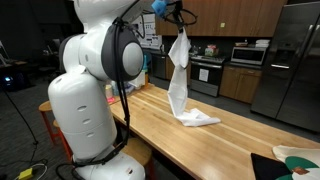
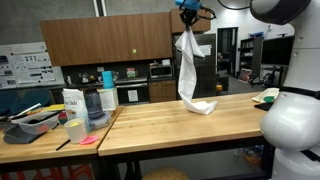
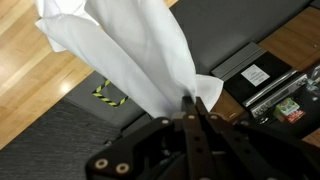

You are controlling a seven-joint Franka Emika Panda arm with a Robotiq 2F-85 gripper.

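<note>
A long white cloth [image 1: 179, 80] hangs from my gripper [image 1: 183, 24] high above the table, and its lower end spreads out on the wooden top. The wrist view has the cloth [image 3: 135, 55] running from the shut fingertips [image 3: 188, 105] down toward the table. In the second exterior view the gripper [image 2: 192, 22] is at the top, with the cloth [image 2: 188, 70] draped straight below it. The thin bit of cloth between the fingers is mostly hidden.
The wooden table [image 1: 225, 135] is largely bare. A black mat [image 1: 268, 167] and a white-and-green tray [image 1: 298, 157] lie at its right end. Bins [image 2: 40, 118] and a white container [image 2: 75, 130] stand at the far left.
</note>
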